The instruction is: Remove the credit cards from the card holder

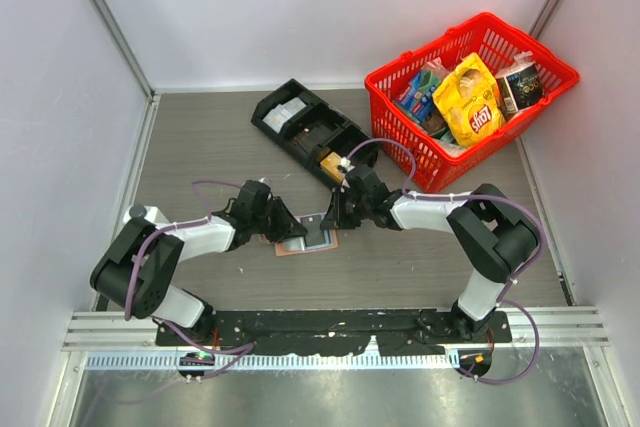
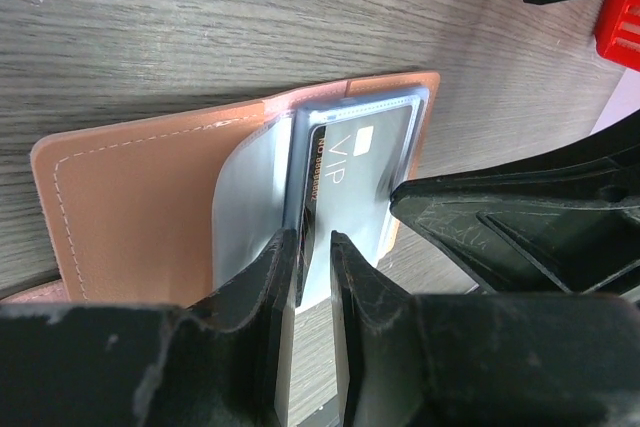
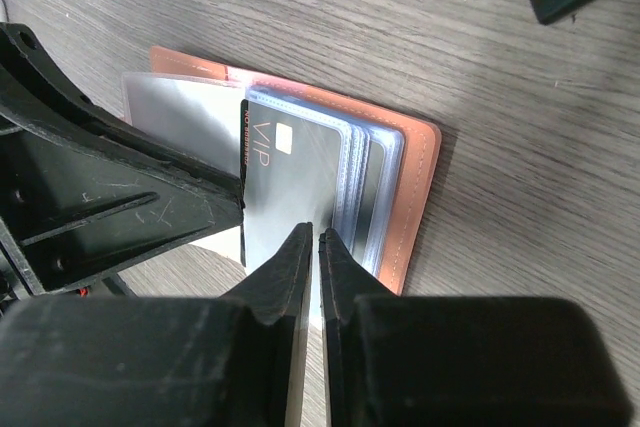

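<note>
The brown card holder (image 2: 140, 197) lies spread flat on the table, its clear sleeves fanned out. A grey VIP card (image 3: 290, 172) sits inside a clear sleeve (image 3: 352, 172) over the holder's right part. My right gripper is shut with its tips over the card's face, a narrow pale strip showing between its fingers. From the other side, my left gripper stands slightly open at the card's dark-striped edge, its fingertips low over that edge. Whether the left fingers touch the card, I cannot tell. Top view: both grippers cover part of the holder (image 1: 308, 249).
Behind the grippers lies a black divided tray (image 1: 318, 133) with small items in it. A red basket (image 1: 400, 132) of packaged goods stands at the back right. Table surface (image 1: 200, 147) is free at the left back and in front of the holder.
</note>
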